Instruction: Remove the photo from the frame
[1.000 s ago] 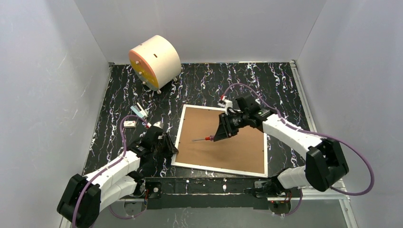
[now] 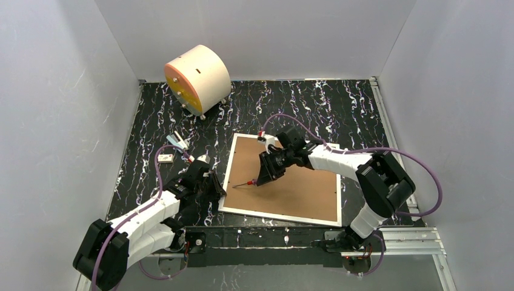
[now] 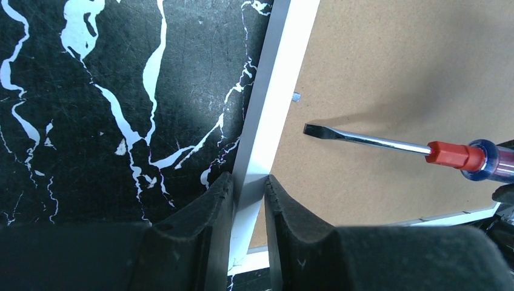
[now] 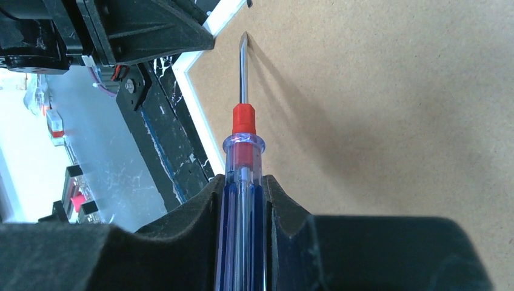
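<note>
The frame lies back side up, its white border [image 2: 229, 163] around a brown backing board [image 2: 285, 197]. My left gripper is shut on the white border near its front left corner. In my right gripper is a screwdriver with a clear purple handle [image 4: 242, 206] and a red collar; the fingers are shut on the handle. Its flat metal tip [image 3: 312, 130] is over the board, a short way right of the left border. A small metal tab [image 3: 296, 96] sticks out from that border's inner edge, just beyond the tip. The photo itself is hidden.
A round cream drum with a yellow-orange face [image 2: 200, 79] stands at the back left. Small items, a light-blue and white piece [image 2: 177, 141] and a white block [image 2: 165, 158], lie left of the frame. The black marbled table is clear at the back right.
My right gripper has moved left and slightly down in the top view, carrying the screwdriver tip toward the left border. The left gripper has stayed at the border, and the frame has not moved.
</note>
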